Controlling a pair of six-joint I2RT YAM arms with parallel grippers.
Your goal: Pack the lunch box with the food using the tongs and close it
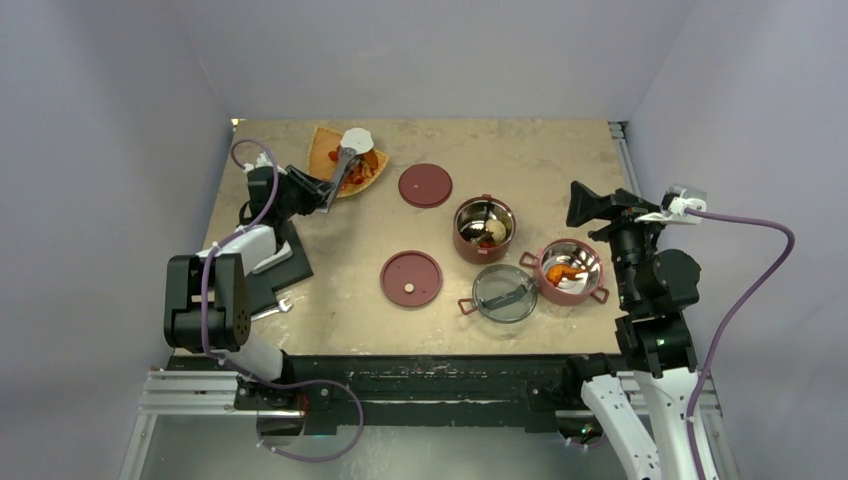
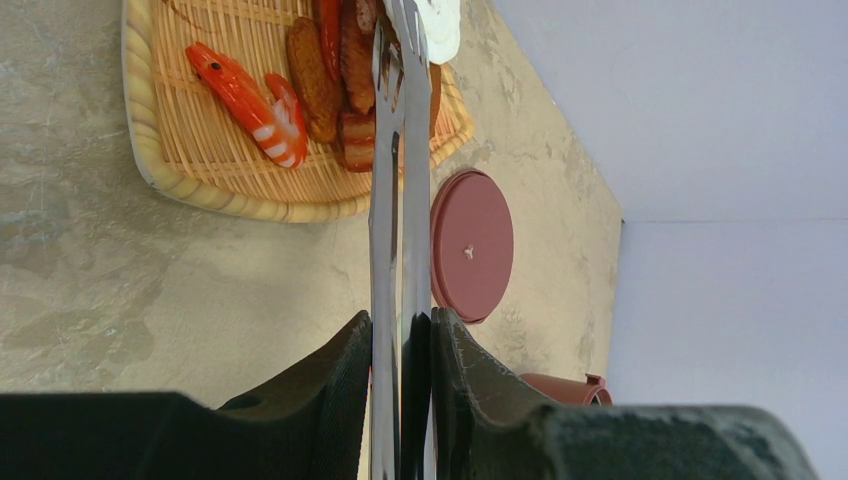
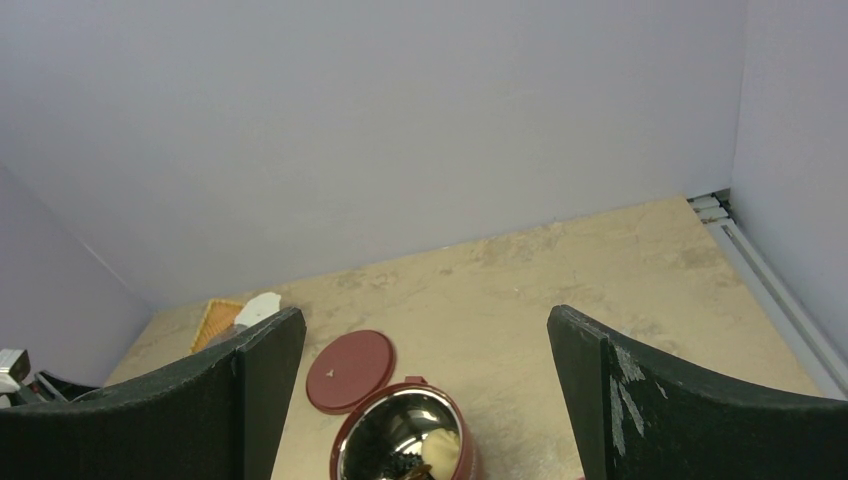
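Observation:
My left gripper grips metal tongs, whose tips reach into the food in a woven basket at the back left. The basket holds a shrimp, sausages and a white item. A pot in the middle contains food; a pink pot to its right holds an orange piece. My right gripper hangs open and empty above the right side of the table.
Two dark red lids lie on the table, along with a glass lid. A dark board and a wrench are at the left. The back right is clear.

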